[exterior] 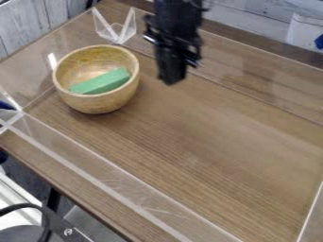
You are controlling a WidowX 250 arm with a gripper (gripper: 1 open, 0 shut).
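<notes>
The dark gripper [176,66] hangs over the wooden table at the top middle, blurred, to the right of a light wooden bowl [123,102] that holds a green object [104,81]. Its fingers look shut, with nothing visible between them, and are apart from the bowl.
A clear plastic piece [116,28] lies at the top left. A white object [304,33] sits at the top right edge. The middle and right of the table [214,170] are bare. A dark object with a cable [25,223] is at the lower left corner.
</notes>
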